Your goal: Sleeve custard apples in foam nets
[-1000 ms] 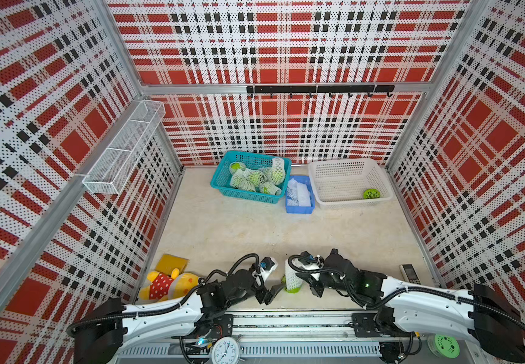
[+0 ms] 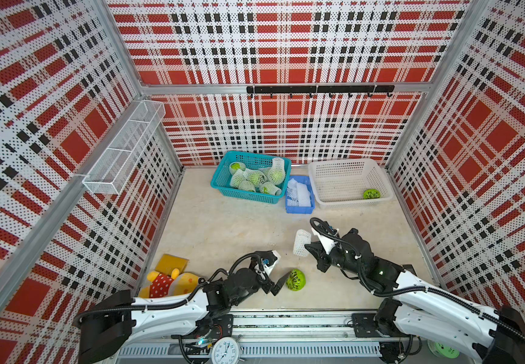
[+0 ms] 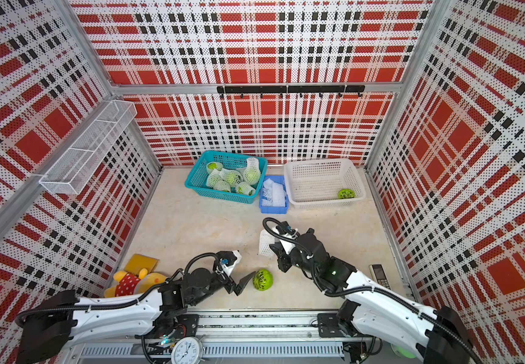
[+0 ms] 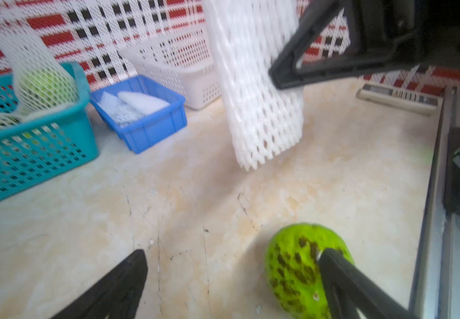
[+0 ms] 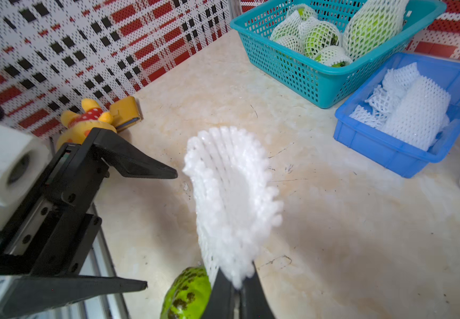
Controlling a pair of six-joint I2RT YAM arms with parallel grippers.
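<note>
A bare green custard apple with dark patches (image 2: 296, 279) rests on the table near its front edge, just right of my left gripper (image 2: 276, 277). That gripper stands open with nothing between its fingers; in the left wrist view the custard apple (image 4: 301, 265) shows partly behind the right finger (image 4: 355, 289). My right gripper (image 2: 316, 248) is shut on the edge of an empty white foam net (image 5: 235, 186), held above the table, behind and right of the fruit. The net's mouth gapes open in the right wrist view, and the fruit (image 5: 188, 293) shows partly below it.
A teal basket (image 2: 221, 181) at the back holds several netted fruits. Beside it, a blue tray (image 2: 299, 210) has spare foam nets, and a white basket (image 2: 341, 202) contains one bare fruit. A plush toy (image 2: 165, 285) lies front left; the middle table is clear.
The right gripper and net have lifted back, away from the fruit. The custard apple, earlier partly covered by the net, now sits bare in about the same spot.
</note>
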